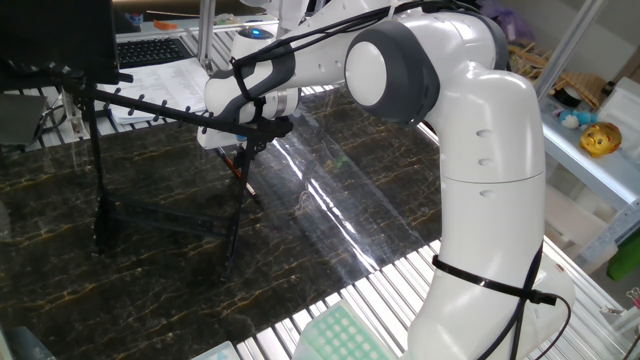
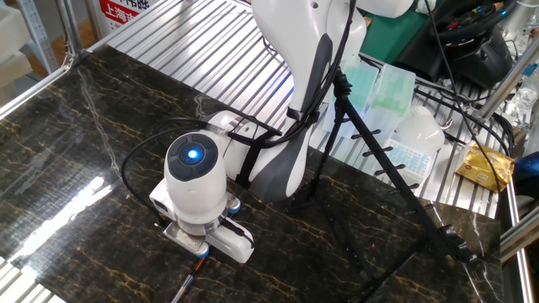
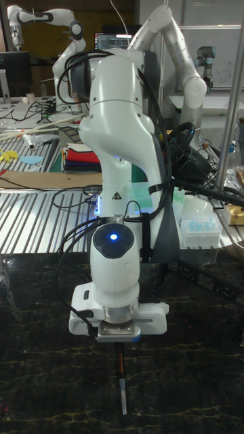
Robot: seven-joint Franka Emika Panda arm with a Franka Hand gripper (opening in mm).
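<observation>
The white hand of my gripper (image 3: 119,340) points down over the dark marbled tabletop (image 3: 195,369). A slim rod-like tool (image 3: 122,380), dark brown above and pale metallic toward its end, shows below the hand. Exterior view 2 has the same tool (image 2: 190,277) running from under the hand toward the bottom edge; in exterior view 1 part of it (image 1: 247,184) shows behind a black leg. The hand hides its upper end. Whether the fingers grip it or it lies on the table beneath them is unclear, and their opening cannot be seen.
A black frame (image 1: 165,115) with pegs stands on the table close to the arm. Clear plastic sheeting (image 1: 330,200) covers part of the tabletop. Boxes, including a green rack (image 1: 340,335), sit near the base. In exterior view 2, open tabletop lies left of the hand.
</observation>
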